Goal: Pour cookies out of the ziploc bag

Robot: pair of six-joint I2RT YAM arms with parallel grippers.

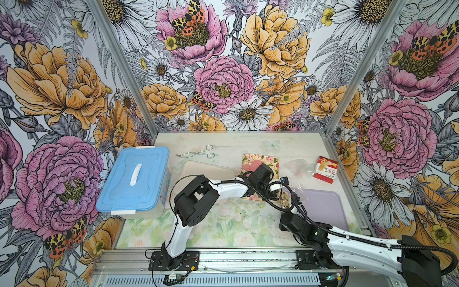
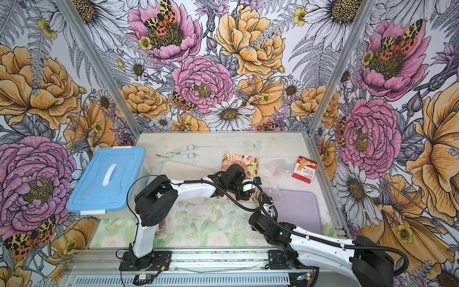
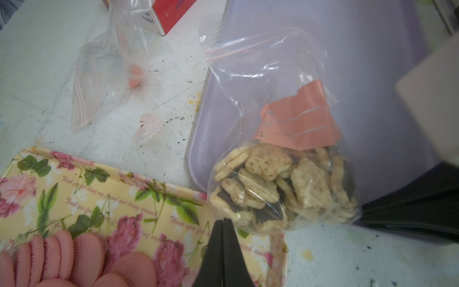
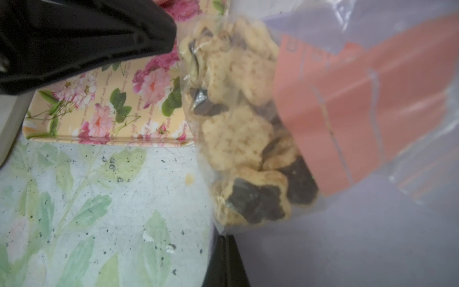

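The clear ziploc bag [image 3: 286, 172] holds pale and chocolate-bottomed cookies under an orange label. It lies over the far left corner of the lilac tray [image 3: 382, 119], cookies at the end towards the floral tray [image 3: 167, 210] and its zip end pointing away. My left gripper is shut, its tips meeting the bag's cookie-end edge; whether film is pinched there I cannot tell. In the right wrist view my right gripper is shut at the bag's lower corner, with nothing seen between its fingers. Both hands are largely hidden from above.
Pink round cookies [image 3: 88, 258] sit on the floral tray. Behind the bag are an empty-looking plastic bag [image 3: 105, 71] and a red box [image 1: 326, 169]. Scissors [image 1: 196, 152], a beige tray [image 1: 210, 169] and a blue-lidded bin [image 1: 133, 179] occupy the left.
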